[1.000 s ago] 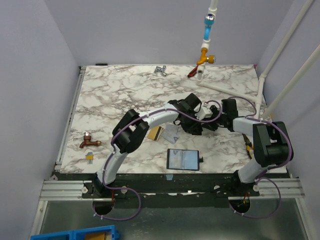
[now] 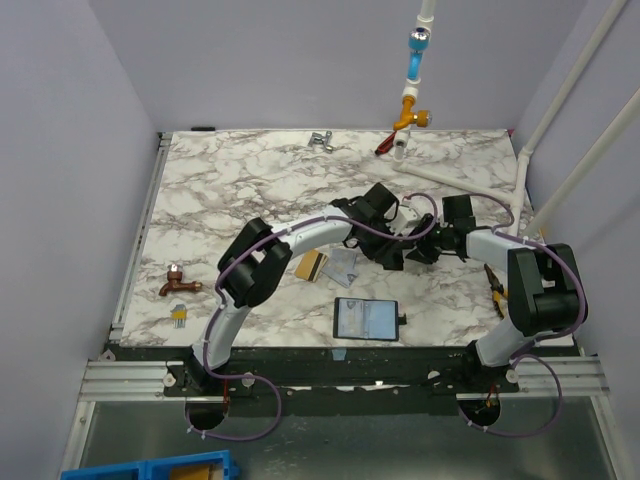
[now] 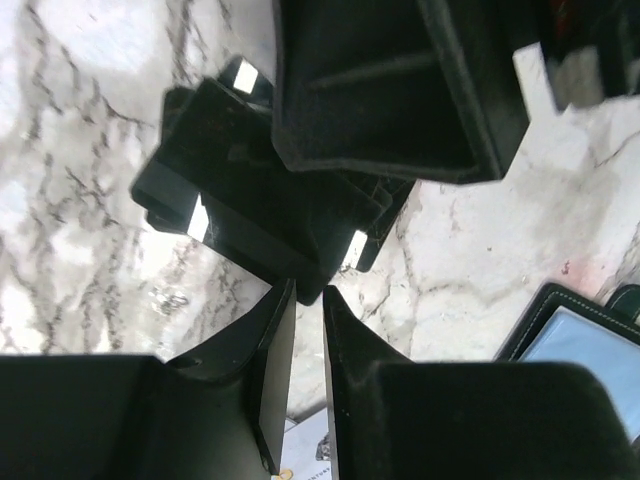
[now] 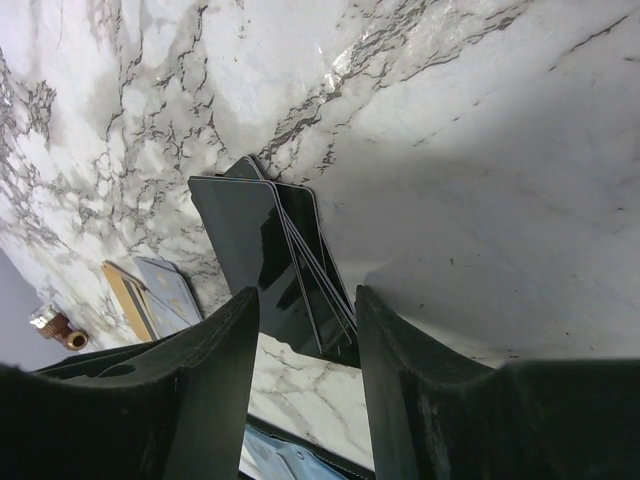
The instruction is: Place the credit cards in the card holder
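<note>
Black cards lie on the marble under both grippers, seen loosely stacked in the left wrist view and the right wrist view. My left gripper is just beside the black cards' lower edge, fingertips close together; whether anything is between them is unclear. My right gripper is over the black cards' right part, fingers apart. In the top view, light cards and gold cards lie left of the holder.
An open card holder with clear pockets lies at the front. A brass tap is at the left, white pipes at the right. The back-left table is clear.
The left arm shifted slightly over the last second. The right arm has barely moved.
</note>
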